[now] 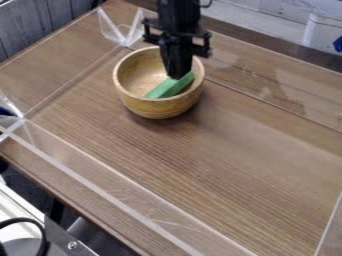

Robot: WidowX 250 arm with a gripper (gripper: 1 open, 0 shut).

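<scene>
A wooden bowl (139, 95) sits on the table in the upper middle of the camera view, with a green oblong block (168, 87) lying inside it. My black gripper (177, 71) hangs down over the bowl from the top, its tip just at the upper end of the block. The tip looks narrow and shut; whether it touches the block is unclear.
The wooden table (201, 180) is clear in front of and to the right of the bowl. White tape or clear pieces lie at the upper left. Cables and white material show beyond the left edge at the lower left.
</scene>
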